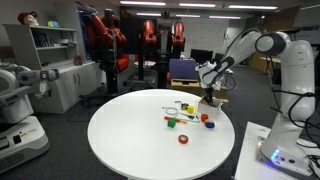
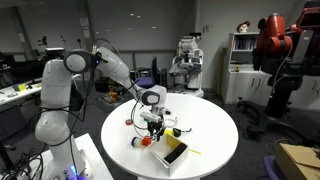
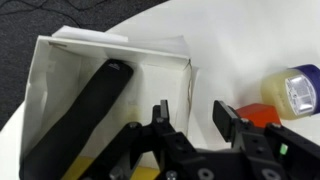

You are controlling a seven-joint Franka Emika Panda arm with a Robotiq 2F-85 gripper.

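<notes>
My gripper is part open, its two fingers apart above the white box's side wall, with nothing clearly held between them. The white box (image 2: 170,154) stands open-topped on the round table, just below the gripper (image 2: 153,128). Inside it, a long black object (image 3: 82,118) lies slantwise in the wrist view, and something yellow shows at the lower edge. Outside the wall, a red object (image 3: 257,114) sits partly behind the right finger, close to a jar with a blue lid (image 3: 303,90).
On the white table (image 1: 130,130) lie a red round thing (image 1: 183,139), a green piece (image 1: 171,123) and a dark blue piece (image 1: 210,125). A thin cable loop lies farther back. The table's left and front are mostly bare.
</notes>
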